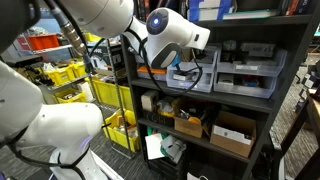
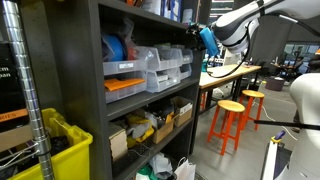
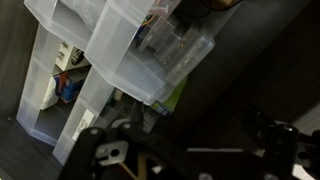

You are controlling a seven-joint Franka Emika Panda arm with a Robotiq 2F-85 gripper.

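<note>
My gripper shows along the bottom of the wrist view. Its dark fingers stand wide apart, with nothing held between them. In exterior view 1 the white arm [image 1: 168, 38] reaches in front of the upper shelves, with its end near the clear plastic bins [image 1: 250, 68]. The wrist view looks on translucent bins [image 3: 130, 70] at left and centre, apart from the fingers. A small clear container [image 3: 182, 48] with items inside lies near the top. In exterior view 2 the arm's end is near the far end of the bin row.
Cardboard boxes [image 1: 232, 133] stand on the shelf under the bins. Books [image 1: 250, 6] line the shelf above. Yellow bins [image 1: 122, 128] are on the left, and orange stools [image 2: 228, 118] stand on the floor beyond the rack. A dark, bare surface [image 3: 225, 75] lies right of the bins.
</note>
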